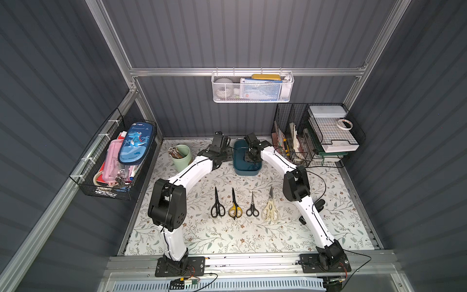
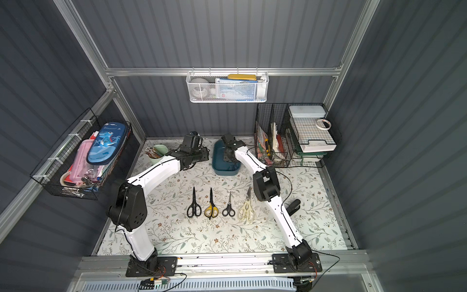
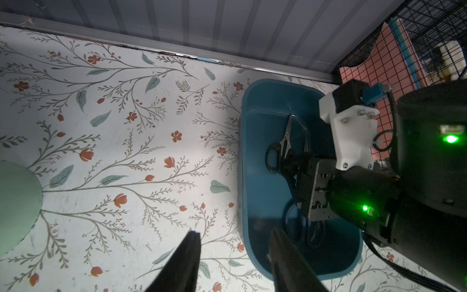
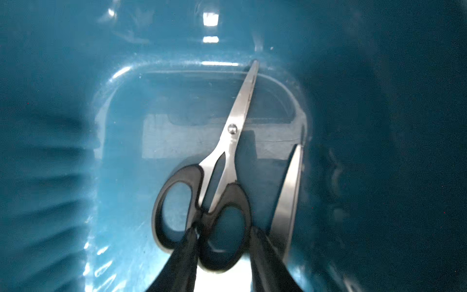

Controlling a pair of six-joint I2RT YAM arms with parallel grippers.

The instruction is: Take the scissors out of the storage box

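The blue storage box (image 3: 262,204) holds at least two pairs of scissors. A pair (image 4: 232,129) with black handles lies blades away from my right gripper, whose fingers are down at those handles, part open; whether they grip is unclear. Another blade (image 4: 287,199) lies beside it. My left gripper hangs open outside the box to its left, nothing between its fingers. Several scissors (image 1: 235,210) lie in a row on the table in front of the box.
A green cup (image 1: 181,160) stands left of the box. Wire organizers (image 1: 335,146) are at the right, a basket (image 1: 97,187) at the left wall, a white basket (image 1: 252,97) on the back wall. The table front is otherwise mostly clear.
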